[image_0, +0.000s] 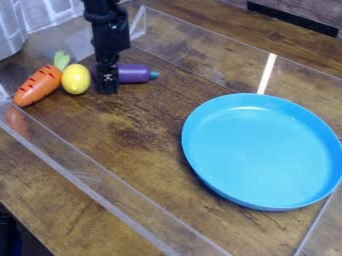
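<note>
The black gripper (108, 80) reaches down at the upper left, its open fingers low between a yellow egg-shaped object (75, 79) and a purple eggplant-like toy (136, 73). The gripper partly hides the purple toy's left end; whether it touches it I cannot tell. An orange carrot (36, 87) with a green top lies left of the yellow object.
A large blue plate (261, 150) fills the right of the wooden table. Clear plastic edges run along the table's sides. A pale object (14, 20) stands at the top left corner. The middle and lower left are bare.
</note>
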